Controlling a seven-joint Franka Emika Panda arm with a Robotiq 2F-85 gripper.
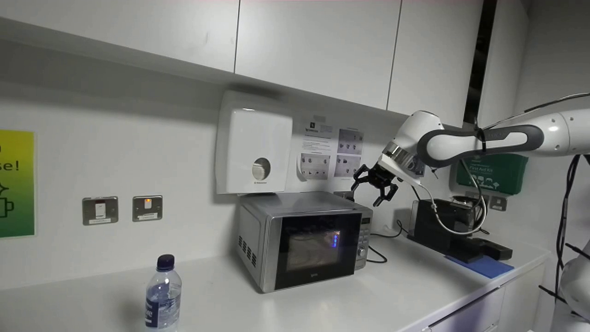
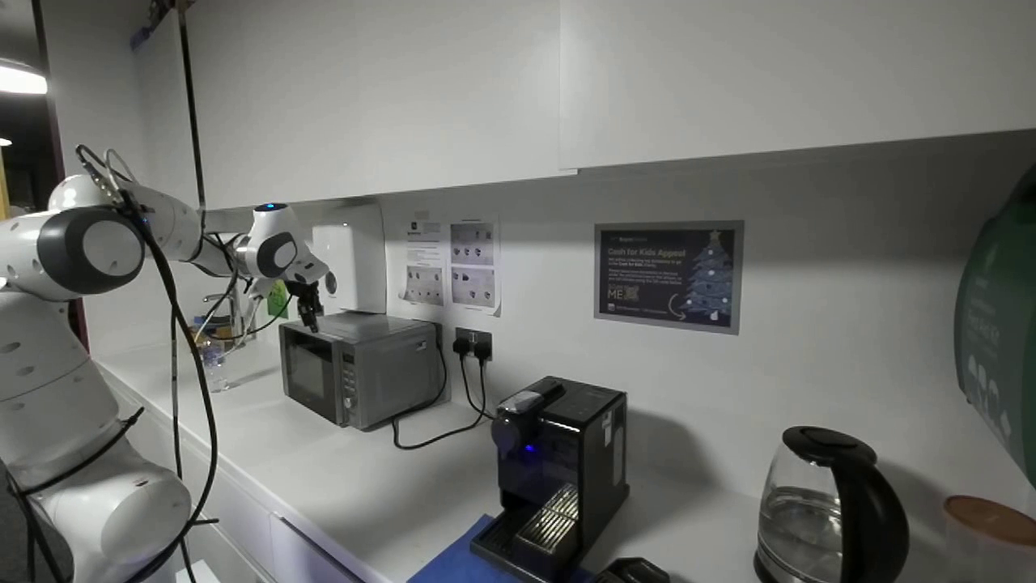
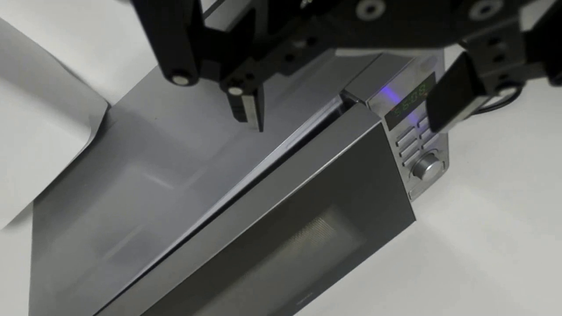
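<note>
A silver microwave stands on the counter with its dark door facing out. In the wrist view that door sits forward of the control panel, and a narrow gap runs between the door and the body. Above the microwave's right end, my gripper hangs open, tilted downward. Its two fingers are spread wide in the wrist view, one over the microwave top and the other over the panel's display. Nothing lies between them, and there seems to be clearance below.
A water bottle stands left of the microwave. A paper towel dispenser is on the wall behind. To the right are a coffee machine, a blue mat and a kettle. Cabinets overhang the counter.
</note>
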